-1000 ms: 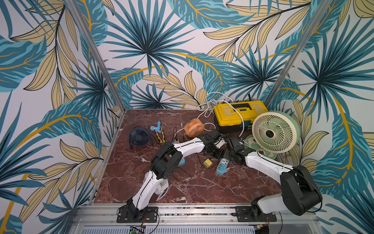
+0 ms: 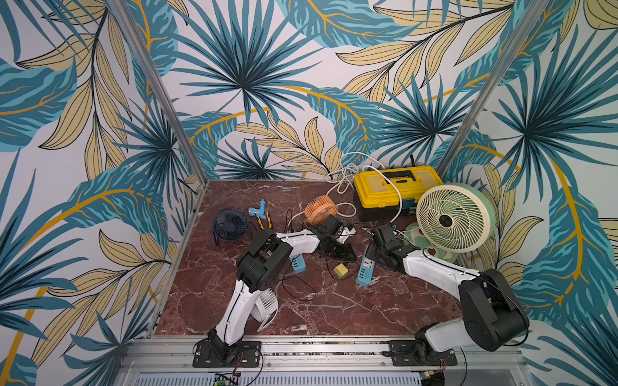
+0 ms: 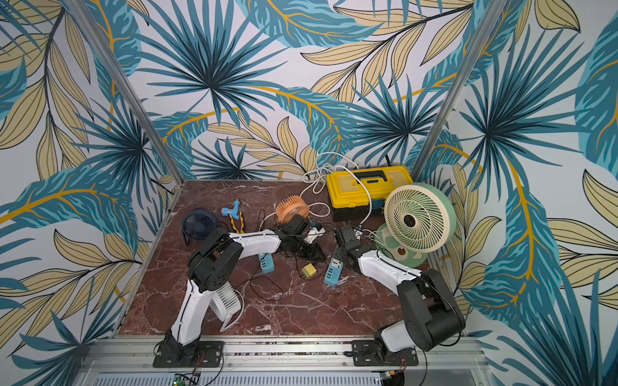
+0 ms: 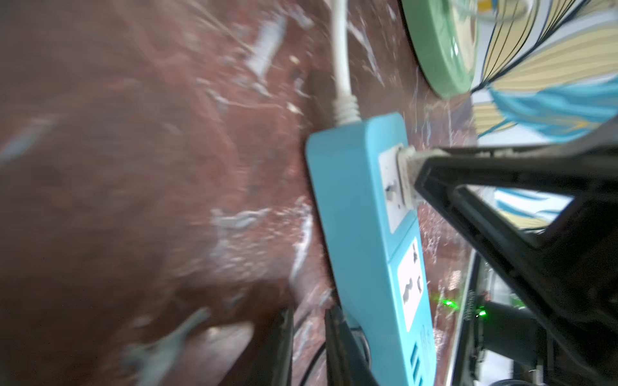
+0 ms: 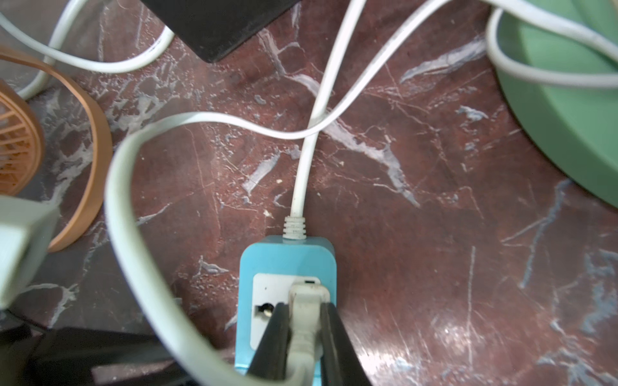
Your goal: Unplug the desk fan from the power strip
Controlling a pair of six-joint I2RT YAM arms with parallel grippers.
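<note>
A blue power strip lies on the marble table, its white cord leaving one end. In the right wrist view a white plug stands at the strip's end outlet. My right gripper is shut on this plug, whose face sits against the outlet. The green desk fan stands to the right of the strip. Left of the strip is my left gripper, its fingers slightly apart with nothing seen between them. The plug's far side is hidden by the right gripper.
A yellow toolbox and an orange fan stand behind. A yellow block lies between the arms, near a second blue strip. White cable loops near the plug. The front right of the table is clear.
My left gripper has moved left, away from the power strip and the right gripper. The right arm and the strip have shifted only slightly.
</note>
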